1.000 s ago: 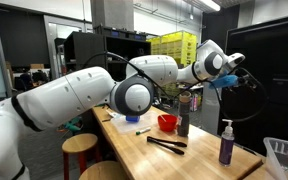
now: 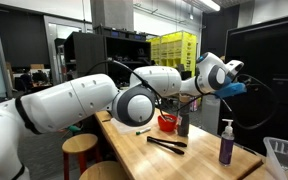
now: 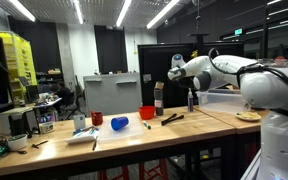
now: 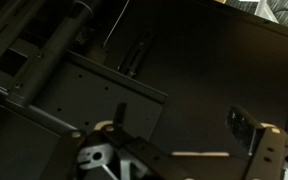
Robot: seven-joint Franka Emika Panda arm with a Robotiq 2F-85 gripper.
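My gripper is open, its two fingers wide apart with nothing between them. In exterior view 1 the arm's wrist (image 2: pixel 212 74) is raised high above the table, near the dark panels behind it. Below it on the wooden table (image 2: pixel 189 165) are a purple pump bottle (image 2: pixel 226 146), black tongs (image 2: pixel 166 146), a dark tall container (image 2: pixel 183 126) and a red bowl (image 2: pixel 167 123). In exterior view 2 a blue cup (image 3: pixel 119 123) lies to the left of the red bowl (image 3: pixel 147 112). The wrist view faces dark panels and metal frames, with none of these objects clearly visible.
A clear plastic bin (image 2: pixel 286 158) stands at the right edge in exterior view 1. Two round stools (image 2: pixel 81 143) are beside the table. A red mug (image 3: pixel 97 118) is farther left on the table in exterior view 2. Bare tabletop lies around the tongs.
The arm's wrist and gripper have sunk a little and shifted slightly right in exterior view 1. The objects on the table have stayed put.
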